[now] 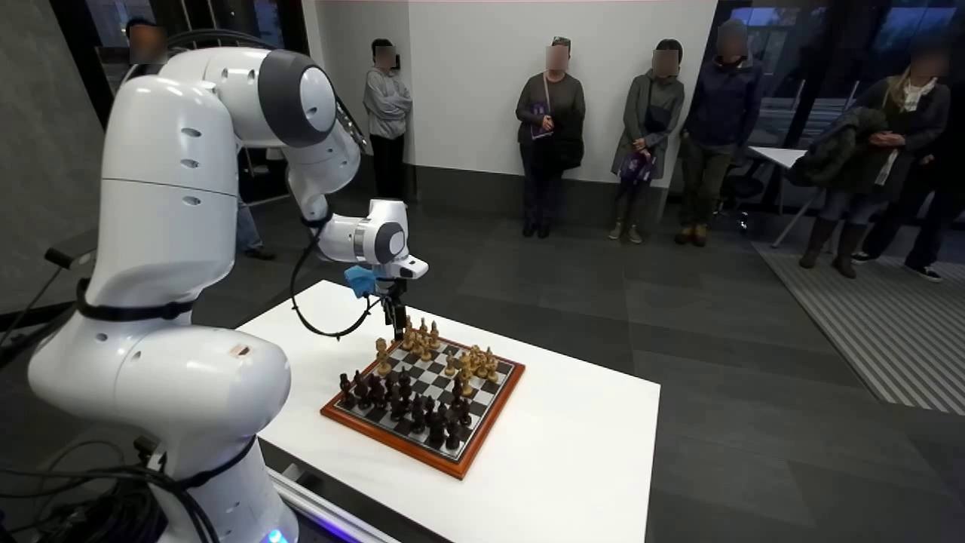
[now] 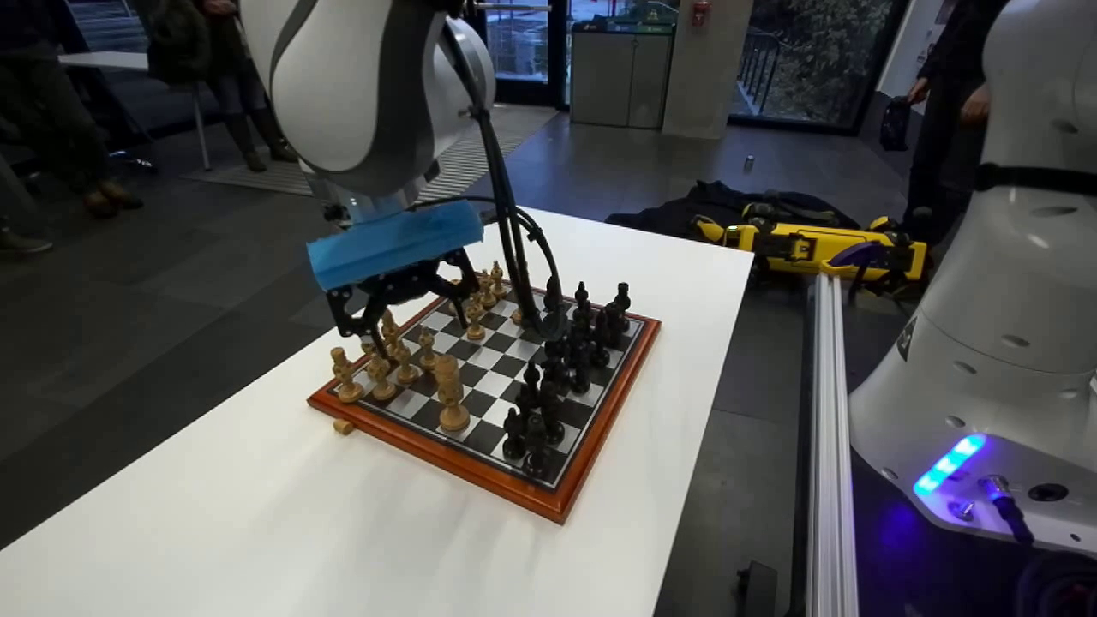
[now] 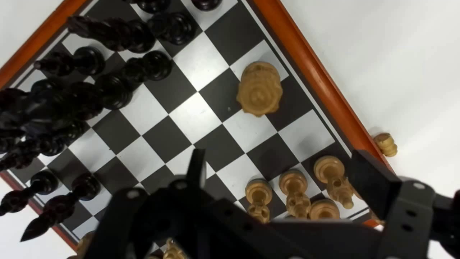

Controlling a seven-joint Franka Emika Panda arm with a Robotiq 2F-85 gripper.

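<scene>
The chessboard [image 1: 398,439], checkered with a red-brown wooden rim, lies on the white table. A tall light wooden piece [image 2: 450,396] stands upright by itself near one edge of the board; from above, the wrist view shows this light piece [image 3: 259,90] beyond the fingers. My gripper [image 2: 422,320] hangs above the light pieces' side, its fingers wide apart. No piece shows held between its fingers. In the wrist view the gripper spans over several light pieces [image 3: 294,194]. Dark pieces [image 2: 566,360] crowd the opposite side.
A small light wooden bit [image 2: 342,426] lies on the table just off the board's rim. Bare white table [image 1: 579,434] surrounds the board. Dark pieces stand close together; the board's middle squares are mostly clear. Several people stand along the far wall.
</scene>
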